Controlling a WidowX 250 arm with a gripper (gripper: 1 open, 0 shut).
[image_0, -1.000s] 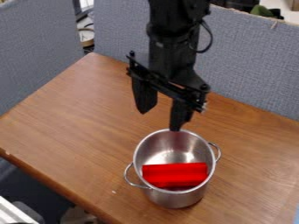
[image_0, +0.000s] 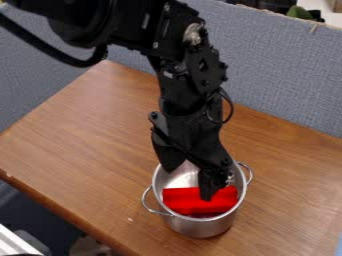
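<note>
A steel pot (image_0: 198, 224) with two wire handles stands near the front of the wooden table, holding a red cylindrical object (image_0: 187, 203) lying on its side. My black gripper (image_0: 187, 172) is open and lowered over the pot, its fingers reaching into it above the red object. The arm hides the back part of the pot.
The table (image_0: 74, 135) is bare to the left and right of the pot. A grey padded wall (image_0: 274, 70) runs along the back. Some pale and dark items lie off the table's edge at the lower left.
My gripper has moved downward from above the pot to inside its rim, over the red object. The pot and red object look unmoved.
</note>
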